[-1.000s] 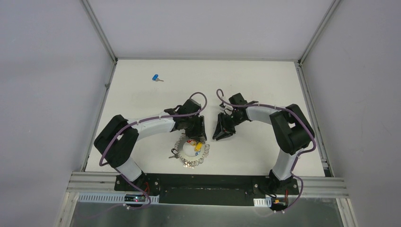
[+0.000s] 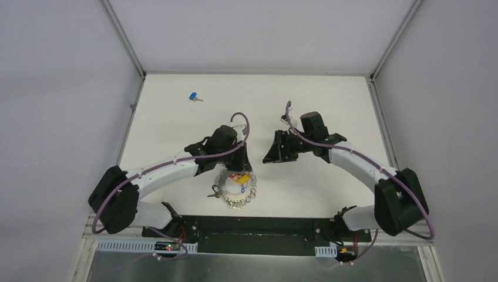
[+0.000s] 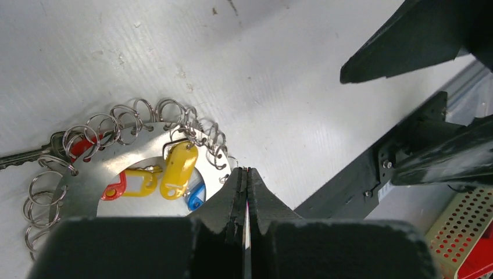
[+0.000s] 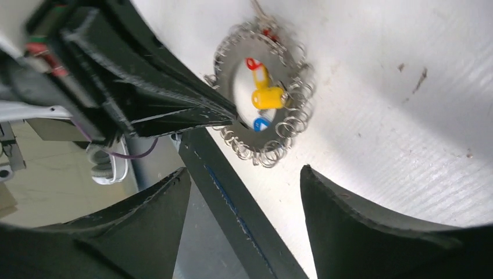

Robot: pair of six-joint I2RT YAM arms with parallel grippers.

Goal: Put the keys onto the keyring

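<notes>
A metal keyring plate edged with small rings lies near the table's front, left of centre, with yellow, red and blue key tags inside and a key at its side. My left gripper is shut just above the plate's edge, nothing showing between its fingers. My right gripper is higher and to the right, its fingers apart with nothing between them. A separate key with blue tag lies at the back left.
The white table is otherwise clear at the back and right. The dark front rail runs close beside the keyring plate.
My right gripper has risen and moved slightly back, its arm extending differently. My left arm has shifted slightly left. My left gripper closed at the edge of the keyring plate but didn't get hold of it. The tags in the plate look slightly shifted.
</notes>
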